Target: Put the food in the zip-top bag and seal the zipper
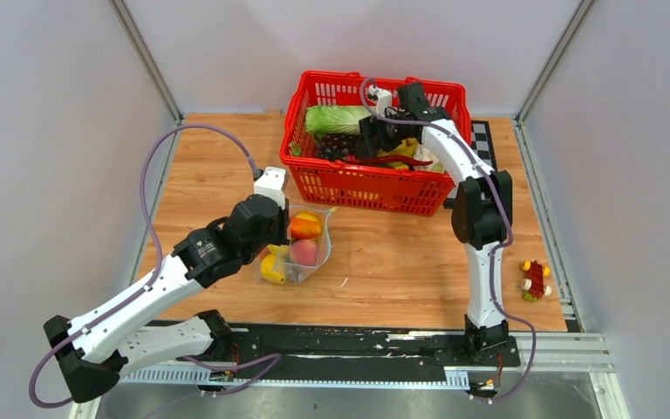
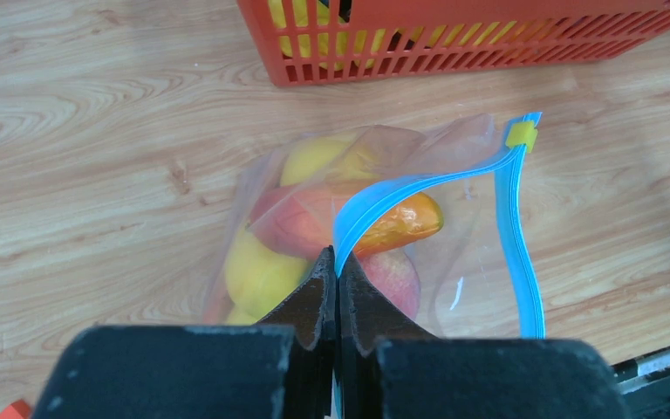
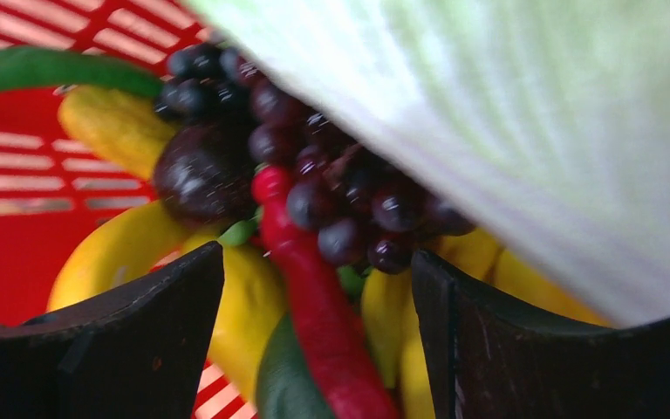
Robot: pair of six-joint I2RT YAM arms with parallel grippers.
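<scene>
The zip bag (image 1: 318,257) lies on the table holding an orange-red fruit (image 1: 305,228), a peach (image 1: 304,252) and yellow fruit (image 1: 272,268). My left gripper is shut on the bag's blue zipper edge (image 2: 515,227); the far end with a yellow slider (image 2: 521,133) is free. My right gripper is part open, down inside the red basket (image 1: 366,188) above a red chili (image 3: 310,297), grapes (image 3: 340,201) and yellow fruit (image 3: 122,253), beside a pale cabbage (image 1: 336,119); nothing shows held between its fingers.
A dark checkered board (image 1: 480,131) lies at the basket's right side. A small toy (image 1: 536,281) sits at the table's right edge. The table (image 1: 393,262) right of the bag is clear.
</scene>
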